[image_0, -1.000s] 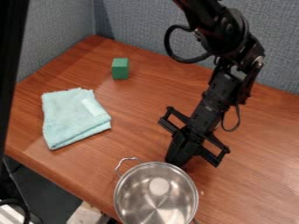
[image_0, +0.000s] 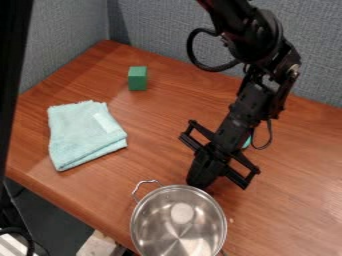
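My black gripper (image_0: 203, 178) points down at the wooden table just behind a steel pot (image_0: 179, 222) at the bottom center. Its fingertips are low, close to the pot's rear rim, and whether they are open or shut, or hold anything, is hard to tell. A thin metal wire handle or hook lies at the pot's upper left. A folded pale cyan cloth (image_0: 86, 134) rests at the left, and a small green block (image_0: 138, 78) stands farther back.
The wooden table (image_0: 294, 180) is clear at the far right, but a small teal object lies behind the gripper and the green block stands behind the cloth. Grey padded walls border the back and left. The table's front-left edge drops to a dark area with other items.
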